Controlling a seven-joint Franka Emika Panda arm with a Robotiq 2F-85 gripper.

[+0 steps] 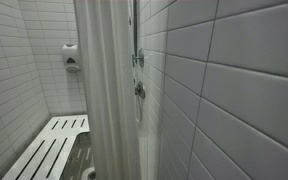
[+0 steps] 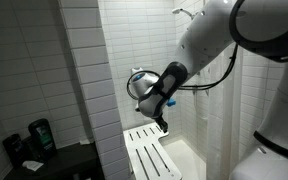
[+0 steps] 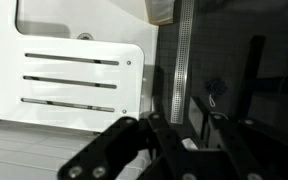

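Note:
In the wrist view my gripper points down over the shower floor, beside the slatted white bench. Its dark fingers reach up from the lower edge with a gap between them, and a metal drain strip shows in that gap. Whether anything is pinched lower between the fingers is too dark to make out. A pale beige object, cut off by the top edge, sits at the bench's corner. From the second exterior view, the gripper hangs well above the floor, to the side of the bench.
A shower curtain hides much of the stall, and a dispenser is mounted on the tiled wall. Valve fittings stick out beside the curtain. Dark containers stand on a black surface at left.

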